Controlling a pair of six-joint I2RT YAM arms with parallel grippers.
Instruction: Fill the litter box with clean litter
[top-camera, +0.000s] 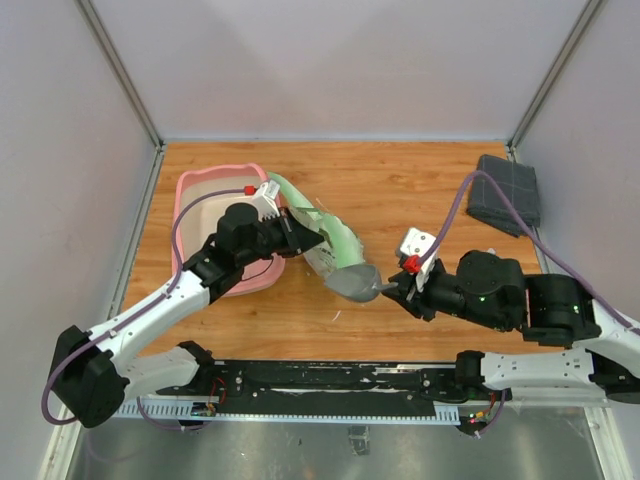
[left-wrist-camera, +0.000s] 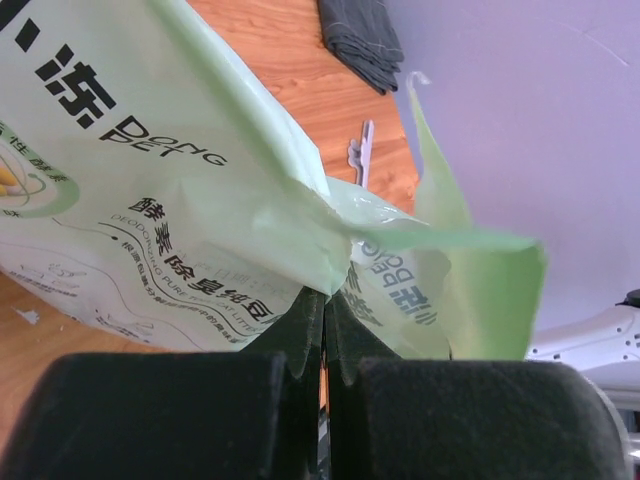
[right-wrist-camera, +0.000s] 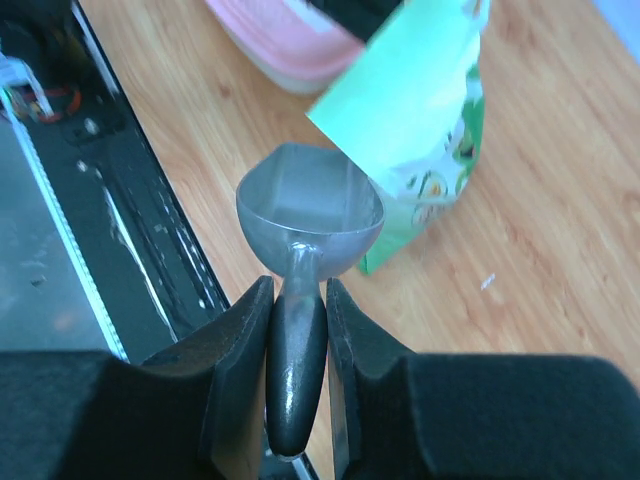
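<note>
A green and white litter bag (top-camera: 345, 240) leans beside the pink-rimmed litter box (top-camera: 262, 274). My left gripper is shut on the edge of the bag (left-wrist-camera: 170, 200), whose printed side fills much of the left wrist view. In my right gripper the dark handle of a grey scoop (right-wrist-camera: 310, 190) is clamped. The scoop's bowl looks empty in the right wrist view and stands close to the green flap of the bag (right-wrist-camera: 400, 90). My left arm hides part of the box, and the bag's inside is out of sight.
A folded dark cloth (top-camera: 504, 194) lies at the back right. A pale flat tool (left-wrist-camera: 362, 152) rests on the wood near the cloth. Open tabletop (top-camera: 420, 180) stretches behind and right of the bag.
</note>
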